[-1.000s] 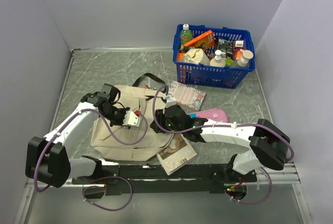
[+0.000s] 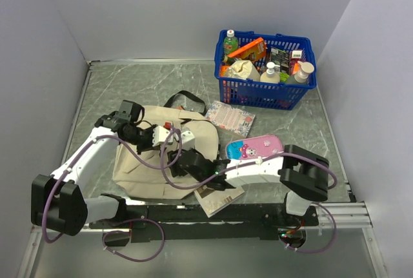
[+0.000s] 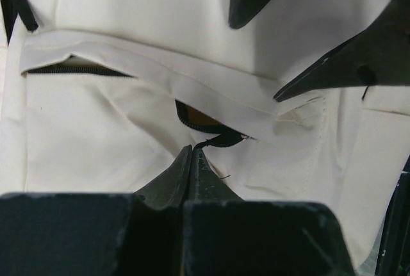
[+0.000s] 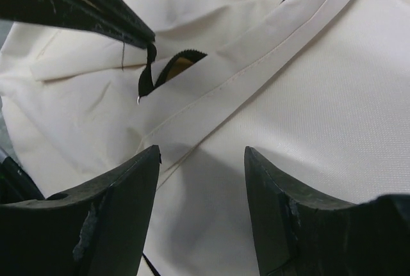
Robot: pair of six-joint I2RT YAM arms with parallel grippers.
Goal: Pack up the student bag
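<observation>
A cream bag [image 2: 139, 168] lies flat on the table, its zipped pocket [image 3: 204, 121] gaping in two places under a fabric flap. My left gripper is shut on the black zipper pull [image 3: 224, 139] at one end of the opening. Over the bag beside it, my right gripper stands part open, only bare cloth showing between its fingers. Its fingertips reach near the flap [image 4: 221, 84] in the right wrist view; whether they touch cloth I cannot tell. A pink and blue pencil case [image 2: 261, 146] and a book [image 2: 218, 199] lie right of the bag.
A blue basket [image 2: 264, 94] full of bottles and boxes stands at the back right. A patterned notebook [image 2: 231, 118] lies before it. The back left of the table is clear; both grippers are close together.
My right arm has moved left across the bag, closer to my left gripper, uncovering more of the pencil case. The left gripper has shifted slightly toward the back left.
</observation>
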